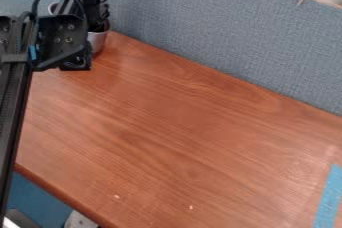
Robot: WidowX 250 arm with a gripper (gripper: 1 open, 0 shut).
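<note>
The black robot arm [16, 82] rises along the left side of the camera view, with its cabled end [67, 37] at the upper left, over the back left of the wooden table [187, 142]. Just behind that end is a light grey cylindrical object [96, 41], partly hidden by the arm. The gripper's fingers cannot be made out, so whether it is open, shut or holding anything does not show.
A blue-grey padded partition [227, 47] runs along the table's back. A strip of blue tape [330, 194] lies at the right edge. The tabletop's middle is bare. The near left edge drops off at lower left.
</note>
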